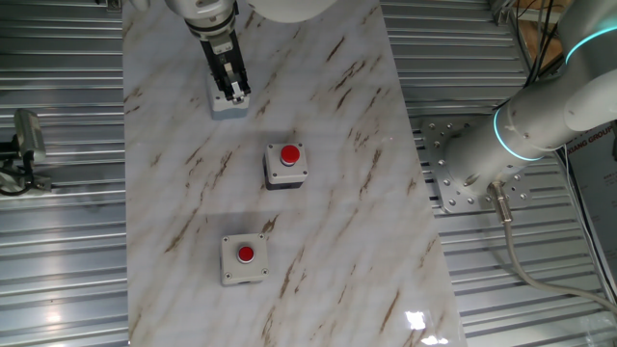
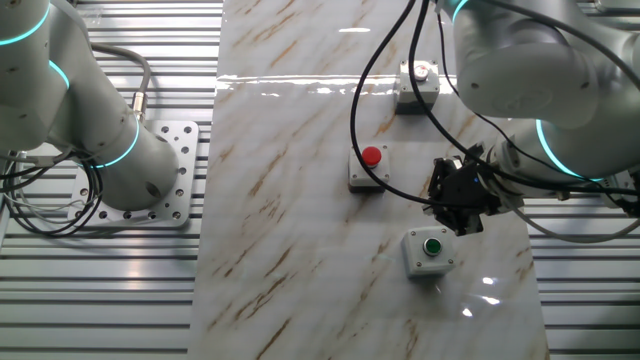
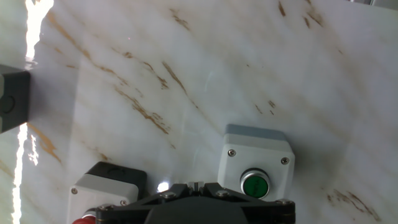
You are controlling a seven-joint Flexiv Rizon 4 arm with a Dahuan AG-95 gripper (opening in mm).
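My black gripper [image 1: 237, 94] points down at the far end of the table in exterior view 1, its fingertips together with nothing visible between them. Under it, partly covered, is a pale button box [image 1: 228, 113]. Exterior view 2 shows that box's green button [image 2: 432, 246], with my gripper [image 2: 460, 205] above and beside it. In the wrist view the green-button box [image 3: 258, 160] lies just right of my gripper. A second box [image 1: 286, 176] with a red button [image 1: 290, 154] sits mid-table. Another red-button box [image 1: 245, 266] is nearer the front.
A grey robot base [image 1: 482, 164] stands on the slatted metal surface beside the marble-patterned board [image 1: 357, 251]. Black cables [image 2: 356, 110] hang across exterior view 2. Wide parts of the board around the boxes are bare.
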